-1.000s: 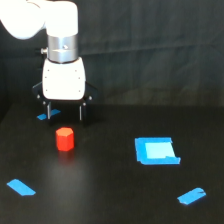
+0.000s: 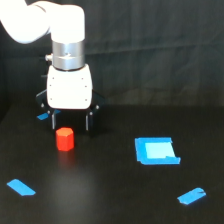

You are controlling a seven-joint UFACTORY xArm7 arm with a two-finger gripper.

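A small red block (image 2: 65, 140) stands on the black table at the left of the camera view. My gripper (image 2: 71, 123) hangs above it, pointing down, with its dark fingers spread apart and nothing between them. The fingertips look a little higher than the block's top; dark fingers on a dark background make their exact ends hard to see. To the right, a square marked out in blue tape (image 2: 140, 149) surrounds a pale patch (image 2: 159, 150).
Strips of blue tape lie at the front left (image 2: 20, 187), at the front right (image 2: 191, 196) and behind the block (image 2: 43, 116). Bare table separates the block from the taped square. A dark curtain (image 2: 150, 55) hangs behind.
My gripper has come down and shifted slightly to the right, closer to the red block. The block and the taped square have stayed in place.
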